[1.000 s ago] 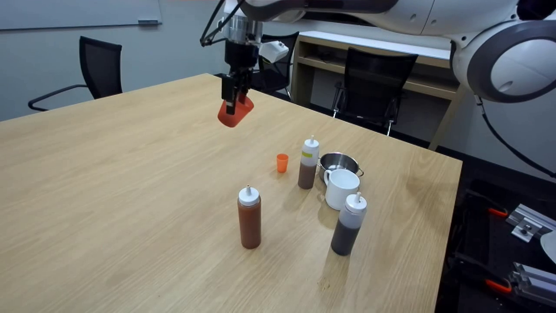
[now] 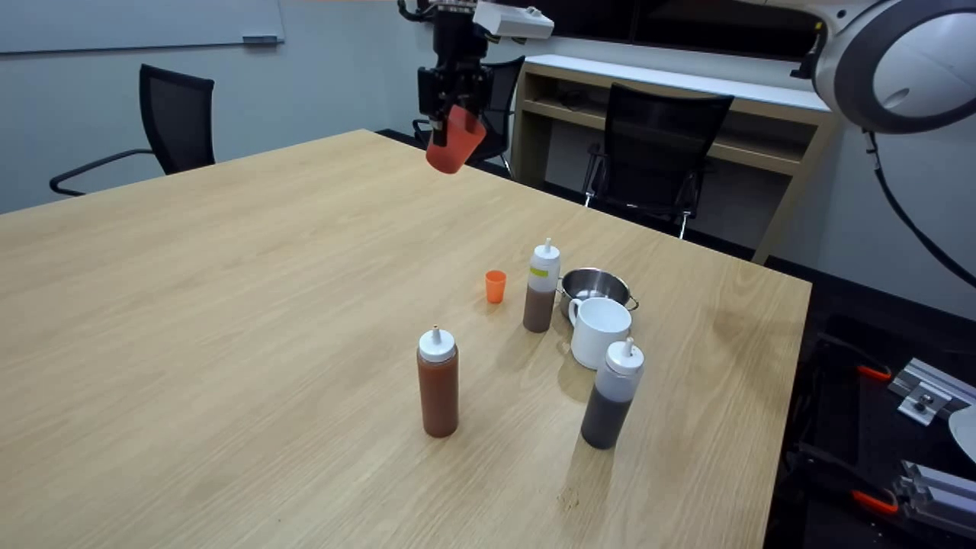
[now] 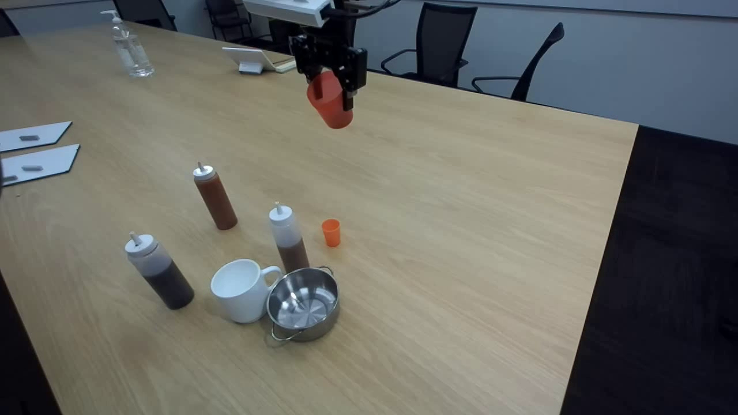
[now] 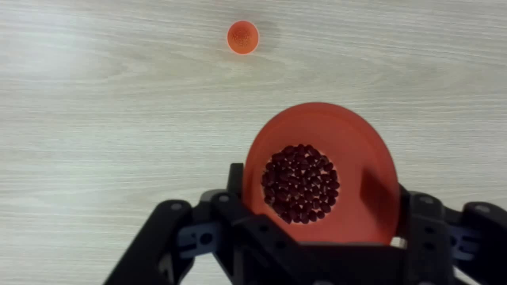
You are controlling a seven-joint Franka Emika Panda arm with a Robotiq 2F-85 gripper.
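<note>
High above the table, my gripper is shut on a large red cup [image 4: 351,142], its fingers on either side of the cup. Dark red beans [image 4: 300,184] cover the bottom of this cup in the wrist view. The held cup [image 2: 457,140] is tilted in exterior view 1, and so is the same cup [image 3: 330,100] in exterior view 2. On the table below stands a small orange cup [image 2: 495,287], upright and apart from the gripper. Its inside [image 4: 243,37] shows at the top of the wrist view, with unclear speckles at the bottom.
Close to the small cup are a brown-filled squeeze bottle [image 2: 540,288], a steel pot [image 3: 302,304] and a white mug [image 2: 599,331]. A red-brown bottle [image 2: 438,383] and a dark bottle [image 2: 612,395] stand apart. Much of the table [image 2: 229,274] is bare.
In exterior view 1 my gripper has moved up and to the right with the red cup in it, and the cup's tilt has changed. The things on the table have stayed put.
</note>
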